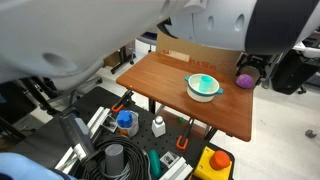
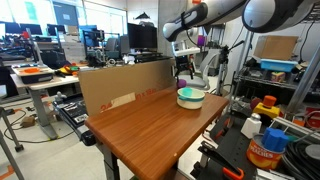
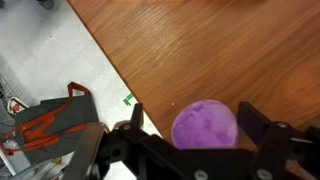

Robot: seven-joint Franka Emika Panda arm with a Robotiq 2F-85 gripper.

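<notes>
A round purple object [image 1: 244, 81] lies on the brown wooden table [image 1: 163, 75], near its far right edge. My gripper [image 1: 252, 68] is low over it. From the wrist, the purple object [image 3: 205, 126] shows between the two dark fingers of the open gripper, nearer the right one. Whether the fingers touch it cannot be told. In exterior view 2 the purple object [image 2: 179, 90] appears behind the bowl, with the gripper [image 2: 185, 74] just above. A white bowl [image 1: 202, 91] with a teal inside stands on the table, apart from the gripper.
A cardboard panel [image 2: 127, 84] stands along one table edge. Clamps, a blue cup [image 1: 125, 119], a white bottle [image 1: 158, 126] and coiled black cable [image 1: 118, 160] lie off the table's near side. An orange-yellow object [image 1: 217, 160] sits close by. Much of the tabletop is bare.
</notes>
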